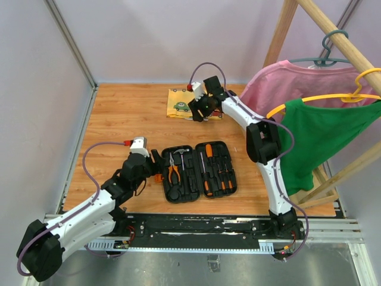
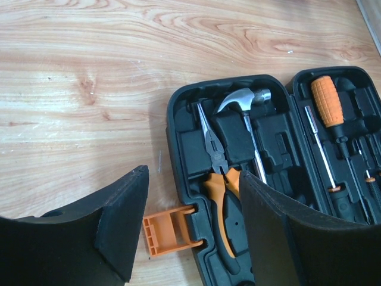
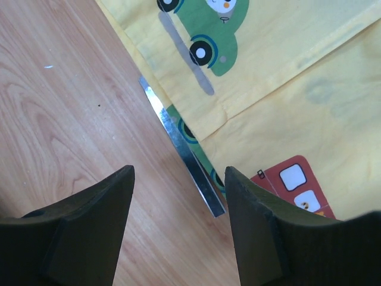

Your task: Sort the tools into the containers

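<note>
A black tool case (image 1: 194,157) lies unfolded on the wooden table, holding orange-handled pliers (image 2: 216,186), a hammer (image 2: 249,119), an orange-handled screwdriver (image 2: 327,101) and other tools. My left gripper stands open over the case's left side, an orange latch (image 2: 166,231) below its fingers and nothing held. At the back of the table, my right gripper is open above a thin, flat metal strip (image 3: 184,149). The strip lies along the edge of a yellow cloth, partly beside it on the wood, with no finger visibly touching it.
The yellow cloth (image 1: 178,104) with printed cars lies folded at the back. On the right, a wooden rack (image 1: 283,30) carries a pink garment (image 1: 268,83) and a green one (image 1: 315,143). Bare table (image 1: 128,113) extends across the back left.
</note>
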